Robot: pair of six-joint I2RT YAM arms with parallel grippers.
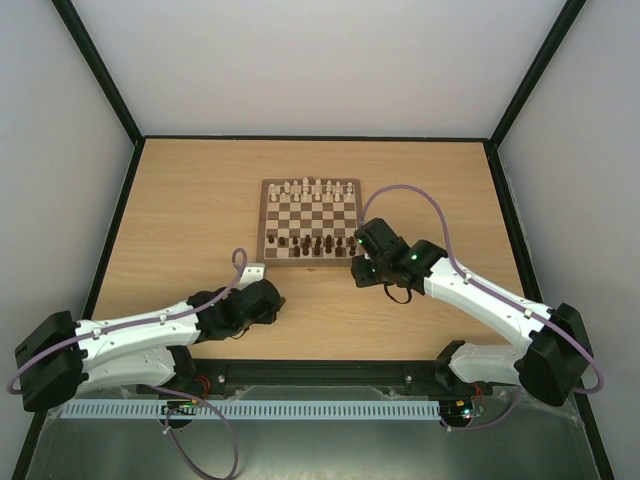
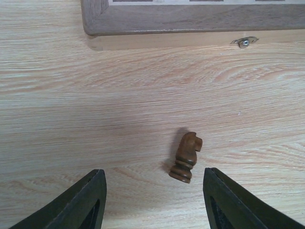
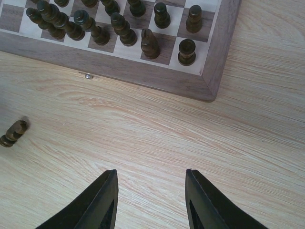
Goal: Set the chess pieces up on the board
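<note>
A dark brown knight (image 2: pixel 185 157) lies on its side on the bare table in front of the board. In the left wrist view it sits just beyond my left gripper, nearer the right finger (image 2: pixel 215 183). That gripper is open and empty. In the right wrist view the piece (image 3: pixel 13 133) shows at the left edge. My right gripper stands open over bare table near the board's front right corner, touching nothing. The chessboard (image 1: pixel 263 220) carries light pieces (image 1: pixel 317 190) at the far side and dark pieces (image 1: pixel 317 247) at the near side.
Two squares at the left end of the board's nearest row look bare in the top view. A small metal clasp (image 2: pixel 244 42) sits on the board's front edge. Wide stretches of table (image 1: pixel 190 220) are clear left and right of the board.
</note>
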